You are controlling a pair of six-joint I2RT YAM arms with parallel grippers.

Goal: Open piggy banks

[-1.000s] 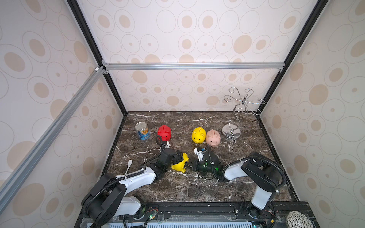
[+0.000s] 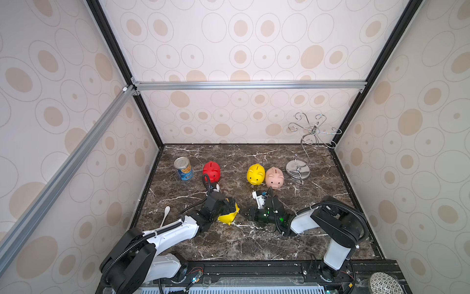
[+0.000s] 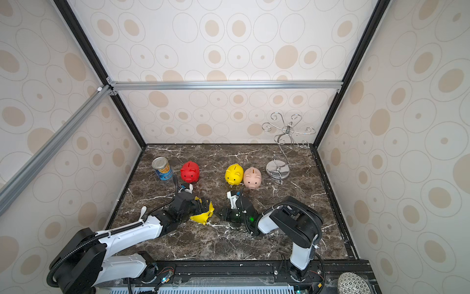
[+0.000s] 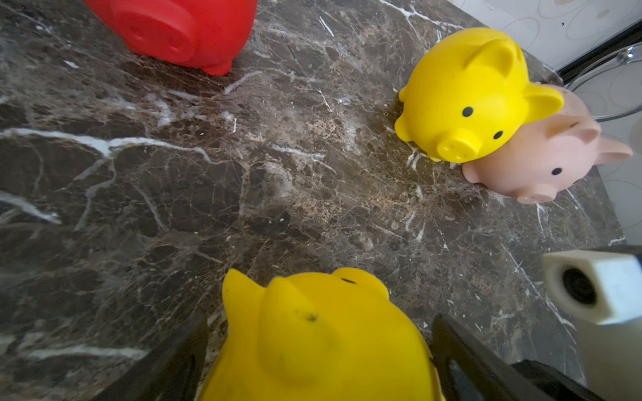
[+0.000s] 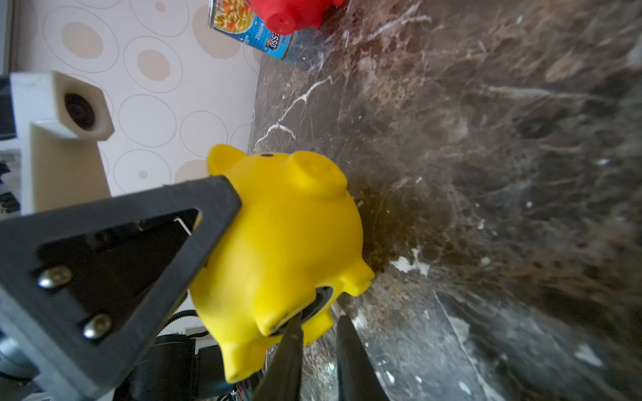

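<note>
A yellow piggy bank (image 4: pixel 321 341) (image 5: pixel 281 240) lies tipped between both grippers at the front middle, its underside with a dark opening facing my right gripper. My left gripper (image 2: pixel 227 205) stands open around it. My right gripper is shut, its narrow fingertips at the rim of that opening; whether they touch cannot be told. Behind stand a red piggy bank (image 2: pixel 211 171), another yellow piggy bank (image 2: pixel 255 174) and a pink piggy bank (image 2: pixel 274 178).
A blue can (image 2: pixel 184 171) stands at the back left, a metal stand (image 2: pixel 298 171) at the back right. A white spoon (image 2: pixel 166 212) lies at the left. The table (image 2: pixel 176 250) is clear along much of its front.
The yellow piggy bank between my grippers has shifted slightly toward the front left along with my left gripper. The piggy banks at the back have not moved.
</note>
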